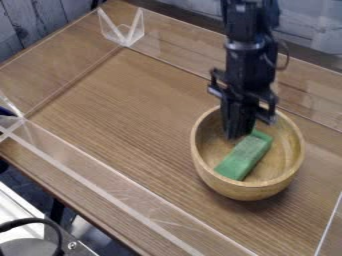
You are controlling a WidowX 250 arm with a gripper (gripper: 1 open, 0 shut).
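Observation:
The robot's gripper (243, 113) hangs over the back of a round wooden bowl (214, 169), low near its rim. It looks shut, though motion blur hides its fingers, and nothing shows clearly between them. A green block (245, 155) lies tilted inside the bowl, in front of and below the gripper.
A wooden table (100, 120) fills most of the view, with its left and middle clear. A small white wire-like shape (122, 30) sits at the back left. A grey and black object (24, 240) is at the bottom left corner, off the table's edge.

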